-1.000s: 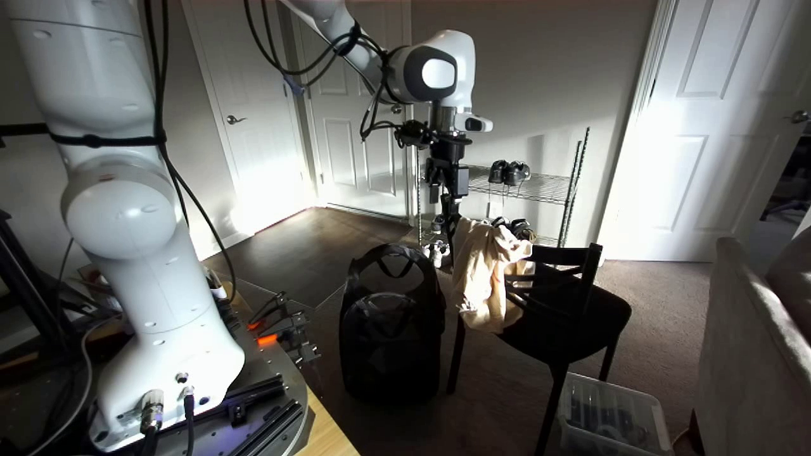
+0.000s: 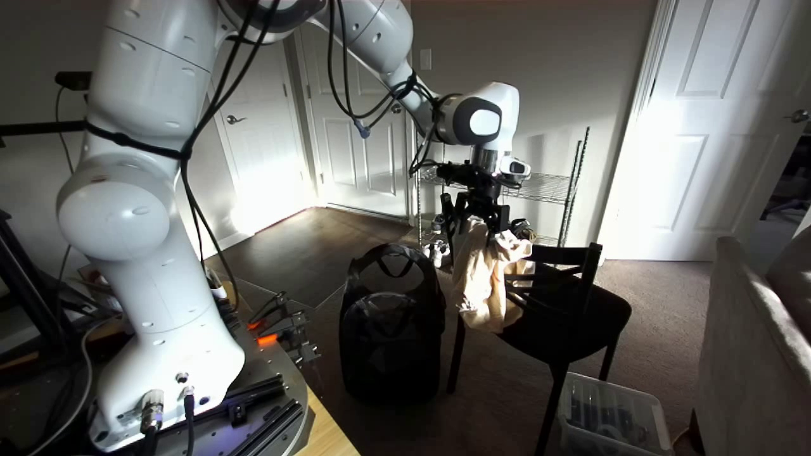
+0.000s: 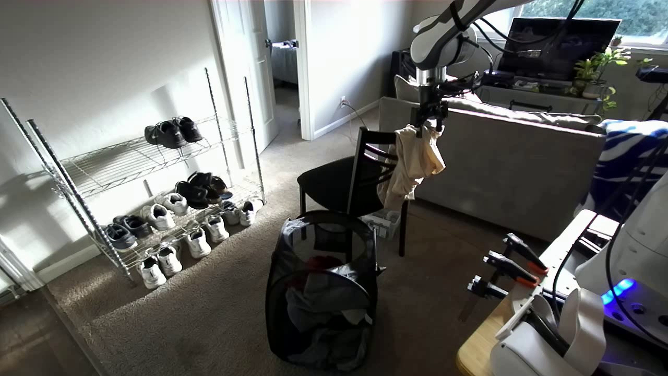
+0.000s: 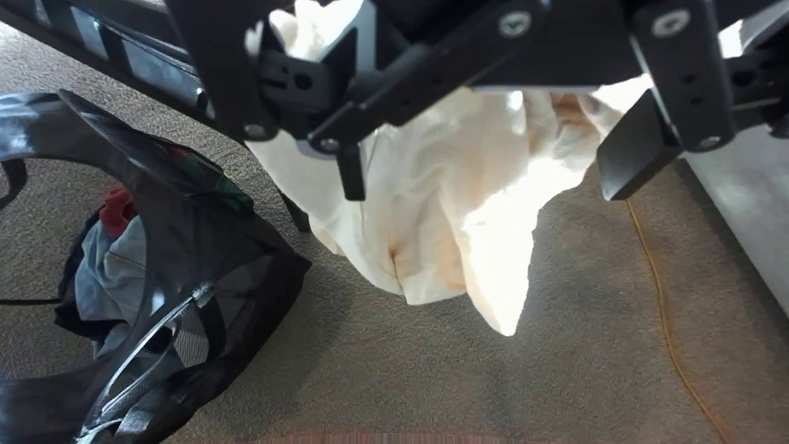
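A cream cloth (image 2: 486, 281) hangs draped over the backrest of a black chair (image 2: 578, 311). My gripper (image 2: 480, 224) is right at the top of the cloth, pointing down, its fingers spread. In the wrist view the open gripper has its fingers (image 4: 352, 171) wide apart, and the cloth (image 4: 429, 214) spreads below and between them. From the second exterior view, the gripper (image 3: 429, 128) overlaps the cloth's upper folds; whether the fingers touch it is unclear. Left of the chair stands a black mesh hamper (image 3: 273, 301) with clothes (image 3: 325, 307) inside.
A wire rack (image 3: 125, 166) with several shoes stands by the wall. Under the chair's side sits a clear plastic bin (image 2: 614, 414). A grey sofa (image 3: 501, 169) lies beyond the chair. Clamps (image 3: 510, 269) stick out from the table edge. Carpet between rack and hamper is free.
The arm has moved right and down, bringing the gripper from above the chair's left end onto the top of the cloth. It has turned, and its spread fingers now show. The cloth looks unmoved.
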